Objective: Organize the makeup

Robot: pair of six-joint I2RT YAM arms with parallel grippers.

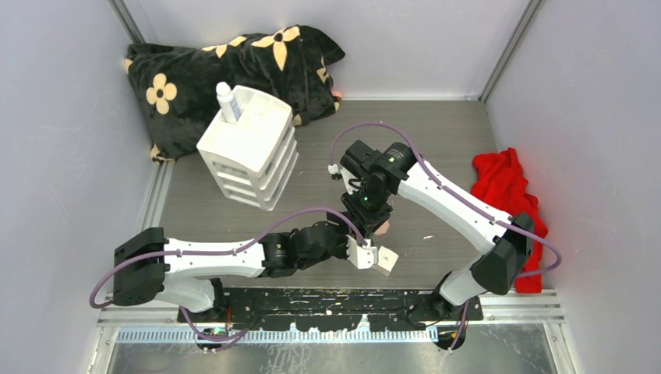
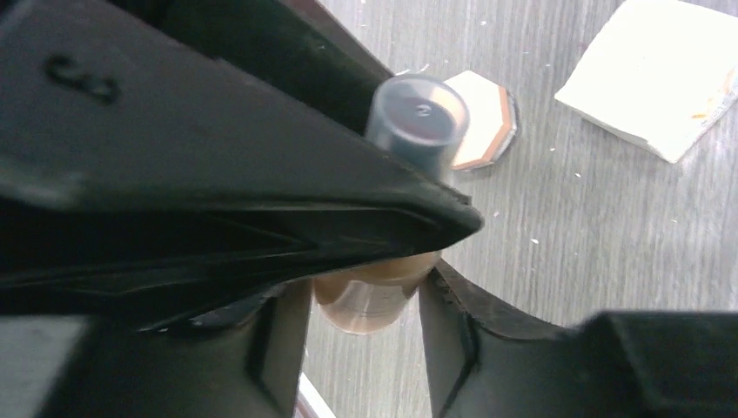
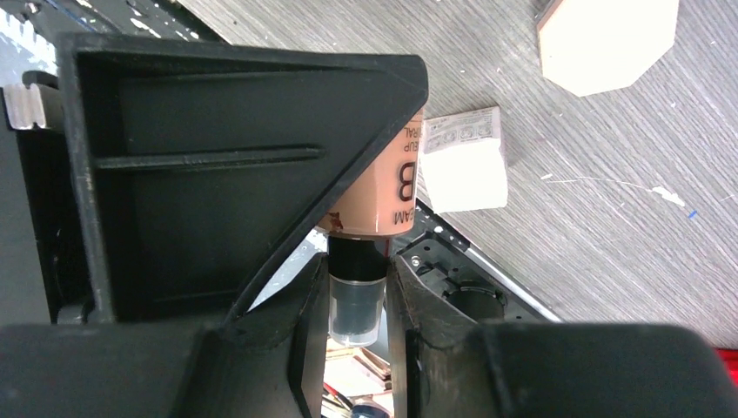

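A tan BB cream tube [image 3: 383, 187] with a black band and clear cap is between my two grippers, which meet low over the table centre. In the right wrist view my right gripper holds the cap end between its fingers. In the left wrist view my left gripper has the tan end of the tube [image 2: 365, 296] between its fingers, with the other gripper's dark finger across the middle. A pink hexagonal item [image 3: 605, 43] and a small white box [image 3: 461, 165] lie on the table nearby.
A white drawer unit [image 1: 245, 140] with a white bottle [image 1: 227, 101] on top stands back left, before a black flowered pillow [image 1: 171, 70]. A red cloth [image 1: 507, 179] lies along the right. The table behind my grippers is clear.
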